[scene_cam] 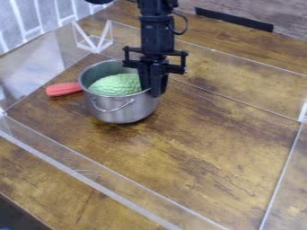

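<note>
A steel pot (120, 108) with a bail handle stands on the wooden table, holding a pale green cabbage-like object (115, 84). My black gripper (151, 79) is down at the pot's right rim, its tips partly hidden there; it looks shut, and I cannot tell whether the thin rim is between its fingers. A red object (63, 89) lies left of the pot.
The wooden table (216, 144) is clear to the right and in front. Clear panels or edges border the left and right sides, with a white rack at the back left.
</note>
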